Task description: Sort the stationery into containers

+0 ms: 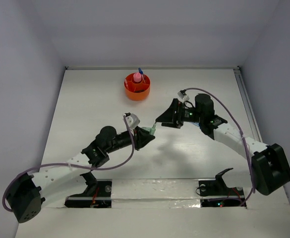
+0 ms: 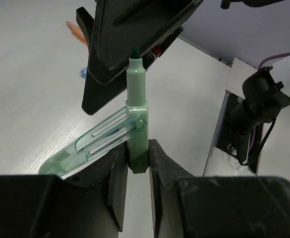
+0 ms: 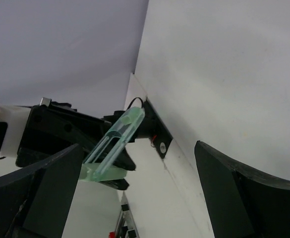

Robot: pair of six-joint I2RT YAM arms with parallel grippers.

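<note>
My left gripper (image 1: 144, 136) is shut on a pale green marker (image 2: 137, 139), held upright with its dark green tip exposed and a translucent green piece (image 2: 92, 141) angled off its side. My right gripper (image 1: 165, 119) is open beside the marker; in the right wrist view the green pieces show beyond its fingers. An orange divided container (image 1: 137, 95) with a pink item and a blue item stands at the back of the table. In the left wrist view an orange item (image 2: 76, 30) and a blue item (image 2: 83, 72) lie on the table, partly hidden.
The white table (image 1: 90, 94) is clear around the container and on the left. Walls surround it at the back and both sides. The right arm covers much of the table's right part.
</note>
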